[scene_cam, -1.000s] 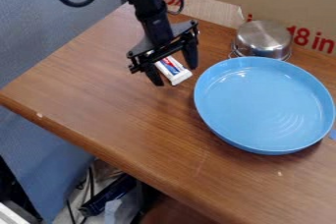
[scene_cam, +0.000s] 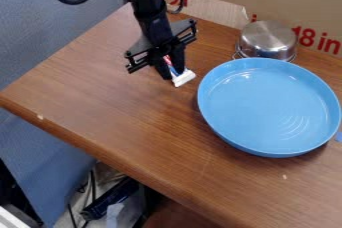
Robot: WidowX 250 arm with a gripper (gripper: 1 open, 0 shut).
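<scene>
The black gripper (scene_cam: 158, 62) is tilted over the wooden table (scene_cam: 94, 102), left of the blue plate (scene_cam: 267, 107). A small white item (scene_cam: 182, 77) with blue and red markings lies at its fingers, partly hidden by them. I cannot tell whether the fingers are shut on it.
A steel pot (scene_cam: 267, 38) stands behind the plate at the back right, with cardboard behind it. The left and front of the tabletop are clear. The table's edge runs along the left, with cables and clutter below it.
The gripper has risen slightly and turned, its fingertips now higher and closer together in view around the small white item.
</scene>
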